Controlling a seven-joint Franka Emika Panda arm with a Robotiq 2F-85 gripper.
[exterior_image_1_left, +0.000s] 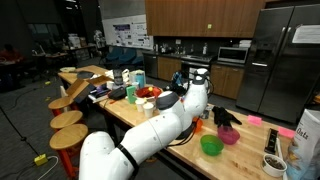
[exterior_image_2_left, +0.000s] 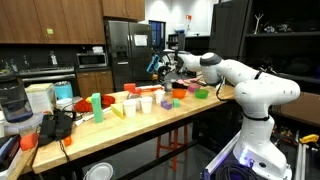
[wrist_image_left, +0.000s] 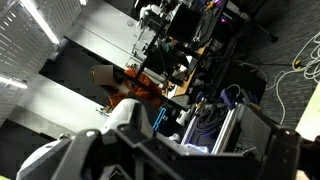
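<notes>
My gripper shows as two dark fingers at the bottom of the wrist view, set well apart, with no object visible between them. In exterior view 1 the white arm (exterior_image_1_left: 170, 122) reaches over the table, its gripper end raised and small near the kitchen background. A green bowl (exterior_image_1_left: 211, 145) and a pink bowl (exterior_image_1_left: 228, 136) sit on the wooden table to the right of the arm. Behind them lies a black object (exterior_image_1_left: 225, 117) whose kind is hard to tell. An orange bowl (exterior_image_1_left: 195, 125) is partly hidden beside the arm.
White cups (exterior_image_2_left: 147, 105) and a tall green block (exterior_image_2_left: 97, 104) stand along the table in exterior view 2. Small pink pieces (exterior_image_1_left: 286, 132) and a white bowl (exterior_image_1_left: 273, 165) lie at the right in exterior view 1. Bare tabletop (exterior_image_1_left: 246, 150) shows between the bowls.
</notes>
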